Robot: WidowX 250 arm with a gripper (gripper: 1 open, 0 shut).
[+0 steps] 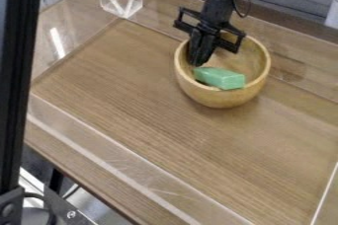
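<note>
A tan bowl (239,91) stands on the wooden table in the upper middle. A green block (222,79) lies inside it. My black gripper (199,53) reaches down from the top into the left side of the bowl, next to the block. Its fingers look close together at the bowl's wall, and I see nothing clearly between them.
A clear plastic object (119,2) sits at the back left. A dark thing close to the camera runs down the left side of the view. The middle and front of the table are clear.
</note>
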